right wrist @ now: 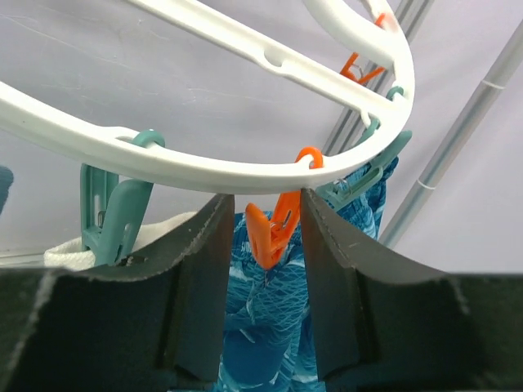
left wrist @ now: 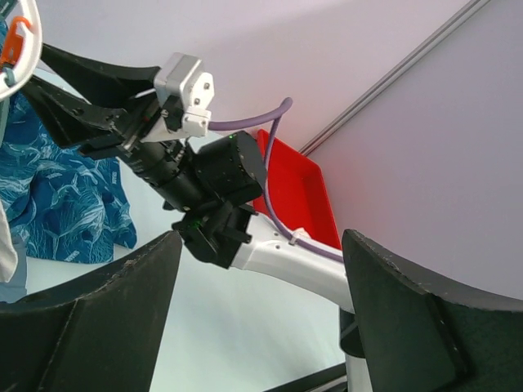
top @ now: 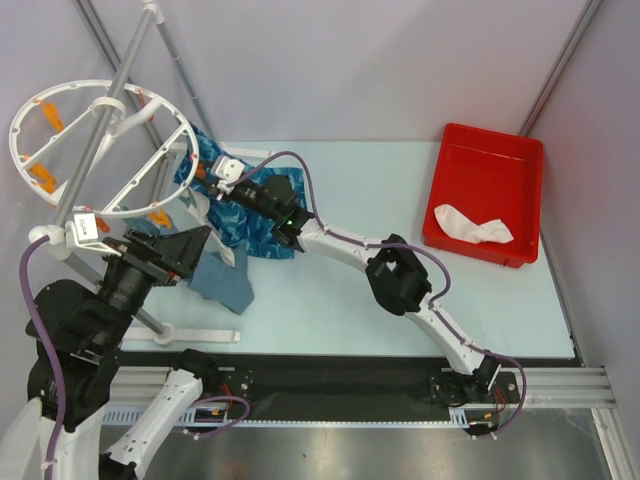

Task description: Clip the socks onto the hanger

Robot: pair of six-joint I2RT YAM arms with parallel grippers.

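The round white hanger (top: 60, 90) carries orange and green clips at the upper left. In the right wrist view my right gripper is part open, its fingers on either side of an orange clip (right wrist: 260, 237) under the rim (right wrist: 204, 173). Blue patterned fabric (right wrist: 253, 327) hangs below and behind that clip; whether the clip grips it I cannot tell. The same fabric (top: 270, 225) spreads under my right gripper (top: 205, 178) in the top view. My left gripper stands open and empty, below the hanger's near side. A white sock (top: 470, 228) lies in the red bin.
The red bin (top: 492, 150) stands at the back right. Grey-blue cloth (top: 222, 283) hangs under the hanger. A green clip (right wrist: 110, 208) and off-white fabric (right wrist: 69, 255) are left of the right gripper. The middle of the table (top: 380, 185) is clear.
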